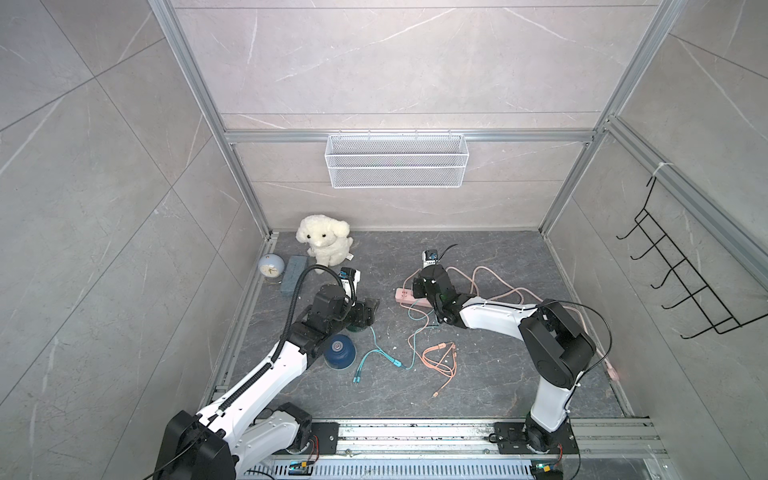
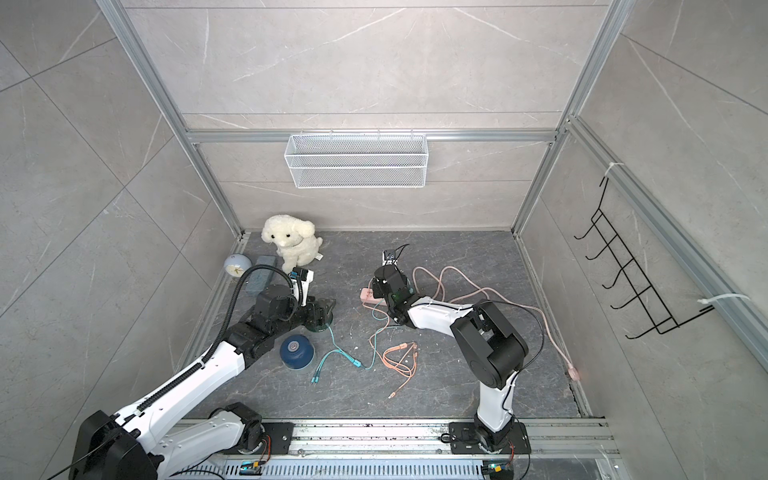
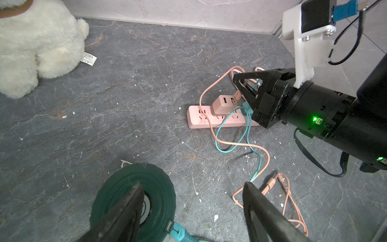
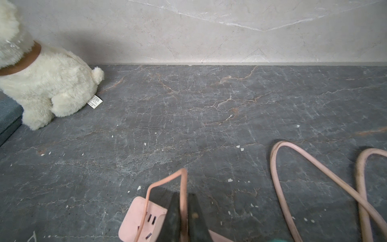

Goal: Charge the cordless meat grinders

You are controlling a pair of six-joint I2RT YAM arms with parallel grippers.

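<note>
In the left wrist view the dark green grinder lies below my left gripper, which is open with its fingers apart. A teal connector meets the green grinder's edge. The blue grinder sits nearer the front. My right gripper is shut on the orange cable's plug, at the top of the pink charger block. Whether the plug is seated in a port cannot be told. That block stands on the pink power strip. A teal charger beside it is partly hidden by the right gripper.
The teal cable's split ends and a bundled orange cable lie in front of the strip. A white plush dog, blue-grey box and round clock stand at the back left. Bare table lies behind the strip.
</note>
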